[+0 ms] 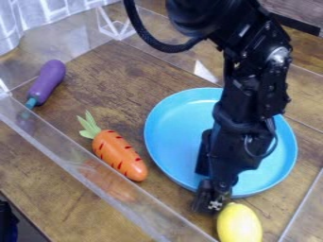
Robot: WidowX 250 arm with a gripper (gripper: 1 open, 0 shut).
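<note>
My black gripper (212,185) is low over the front part of a blue plate (178,126), its fingertips near the plate's front rim. Its fingers are dark and partly hidden by the wrist, so what lies between them is not visible. A yellow lemon-like toy (239,223) lies just in front of the plate at the lower right. An orange toy carrot (116,151) with green leaves lies left of the plate.
A purple toy eggplant (48,79) lies at the upper left. A clear plastic edge runs diagonally across the lower left. Bare wooden surface (113,76) shows behind the carrot.
</note>
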